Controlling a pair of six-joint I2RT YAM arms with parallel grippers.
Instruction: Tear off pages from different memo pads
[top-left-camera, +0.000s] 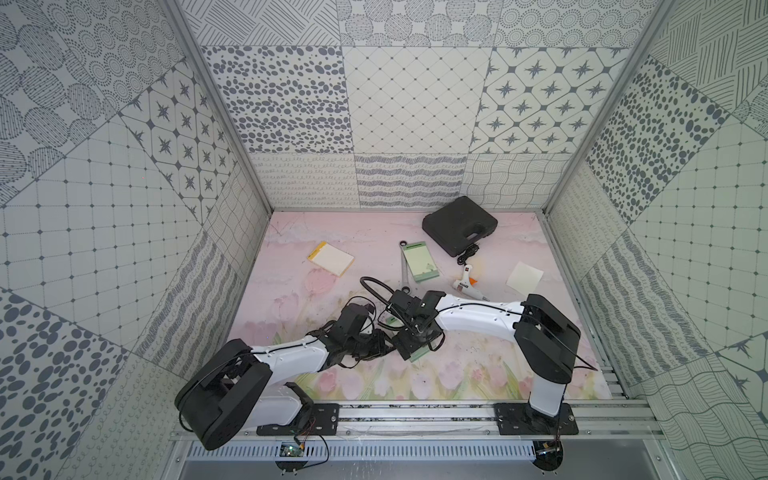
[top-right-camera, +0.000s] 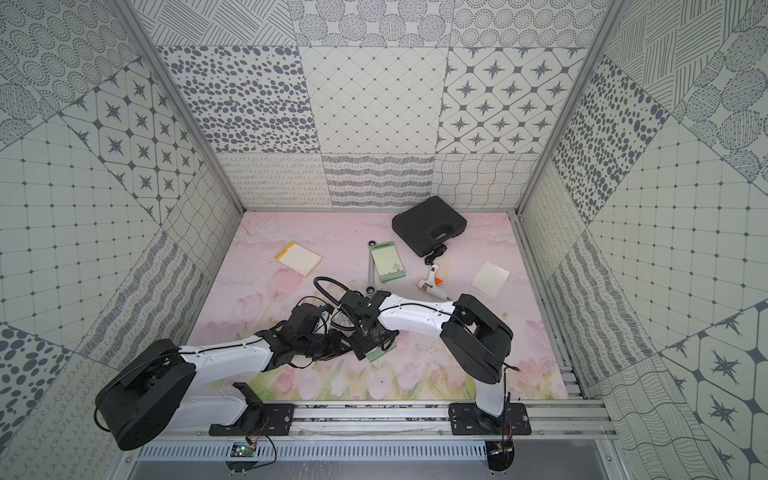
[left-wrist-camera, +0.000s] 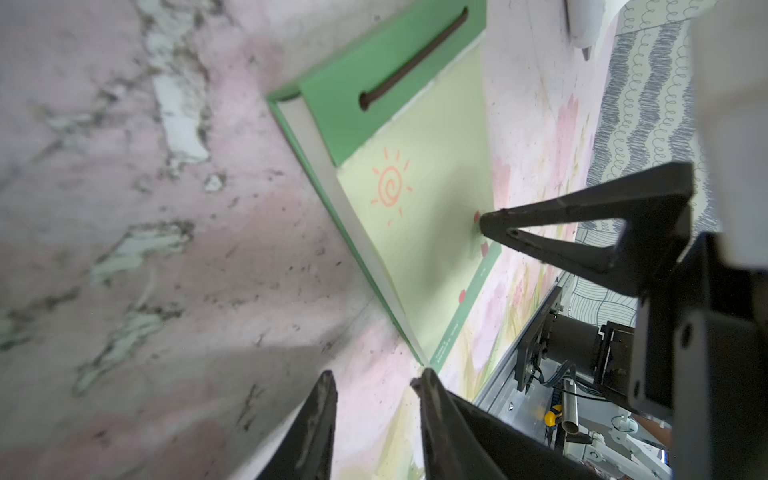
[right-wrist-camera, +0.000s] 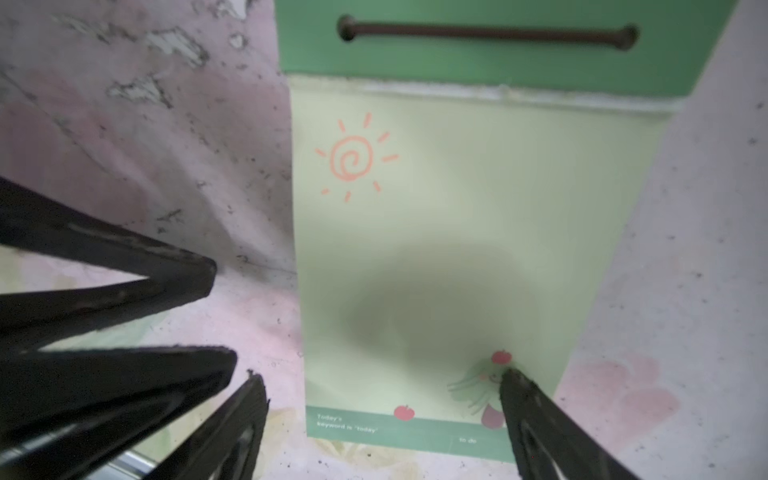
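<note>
A green memo pad (left-wrist-camera: 424, 200) with a sun drawing and a brown cord binding lies at the front centre, largely hidden under my right arm in the top views. In the left wrist view my left gripper is part open just beside the pad's bottom corner, nothing between its fingers. My right gripper is open over the pad's lower half, one fingertip off the page's left edge, the other over the page near its bottom right corner. Behind lie a second green pad (top-left-camera: 420, 261) and a yellow-topped pad (top-left-camera: 330, 257).
A black case (top-left-camera: 457, 224) stands at the back right. A glue-gun-like tool (top-left-camera: 468, 288), a wrench (top-left-camera: 404, 264) and a loose pale sheet (top-left-camera: 525, 277) lie around the middle and right.
</note>
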